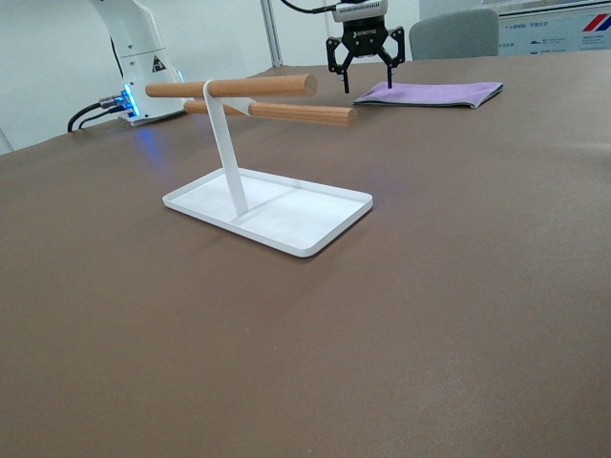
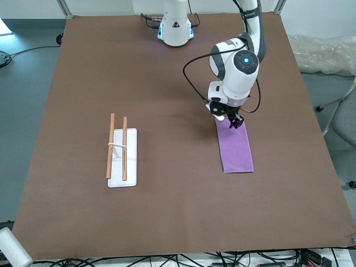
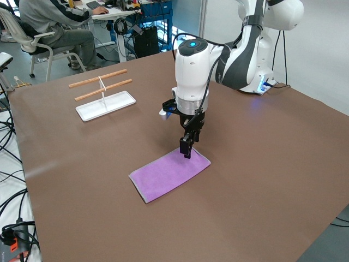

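A purple cloth [image 2: 235, 147] lies flat on the brown table. My gripper [image 1: 368, 80] hangs over the cloth's far end, fingers pointing down, open with a gap between the two fingers in the top view; in the right view it [image 3: 185, 153] is low at the cloth's edge. Whether the tips touch the cloth is unclear. A white rack with a tray [image 1: 296, 215] and two wooden bars [image 2: 110, 147] stands apart, to the left of the cloth in the left view.
The robot's white base [image 2: 176, 30] with cables sits at the back of the table [image 2: 178, 206]. A chair [image 2: 347, 117] is beside the table. The table around cloth and rack is otherwise clear.
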